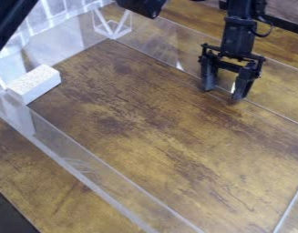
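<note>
My black gripper [225, 78] hangs low at the back right of the wooden board, beside the clear plastic wall. Its two fingers stand apart, and a small pale patch shows by the right one; I cannot tell whether that is an object or the surface behind. A white block [35, 83] lies at the far left, well away from the gripper.
Clear low walls [97, 173] edge the wooden surface [151, 136] along the left and back. The middle of the board is bare. A dark arm part crosses the top left.
</note>
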